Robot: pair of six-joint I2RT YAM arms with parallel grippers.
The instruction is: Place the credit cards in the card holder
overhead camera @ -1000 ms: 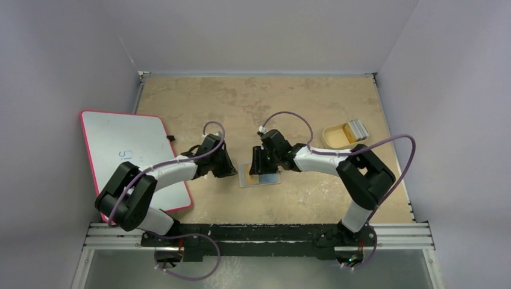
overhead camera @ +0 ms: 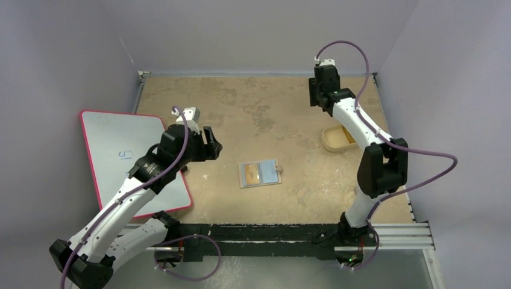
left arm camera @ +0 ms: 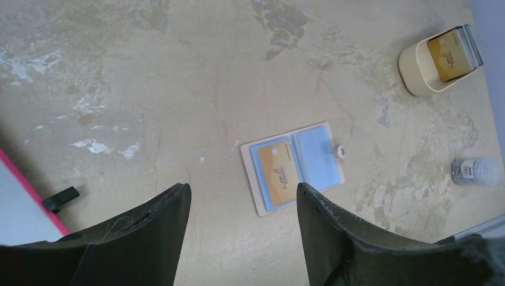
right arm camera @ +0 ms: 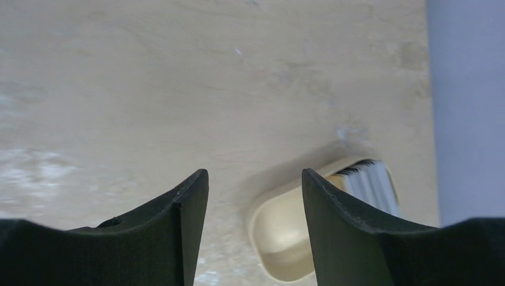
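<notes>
The card holder (overhead camera: 269, 172) lies spread flat on the table, with two blue pockets. In its left pocket shows a gold card (left arm camera: 279, 173); no card shows in the right blue pocket (left arm camera: 318, 156). More gold and grey cards (left arm camera: 450, 55) stand in a cream box (left arm camera: 415, 72) on the right side of the table. Left of the holder and above the table, my left gripper (overhead camera: 214, 144) is open and empty. My right gripper (overhead camera: 313, 92) is open too, high over the table beyond the box; the box (right arm camera: 283, 238) appears low in the right wrist view, partly behind a finger.
A whiteboard (overhead camera: 123, 153) with a red rim covers the left side. A clear jar (left arm camera: 476, 171) stands near the right edge. Bare table (overhead camera: 241, 108) stretches behind the holder. Walls close in both sides.
My right gripper has gone from over the holder to the back right. The left one opened and drew back leftward. The holder has stayed in place.
</notes>
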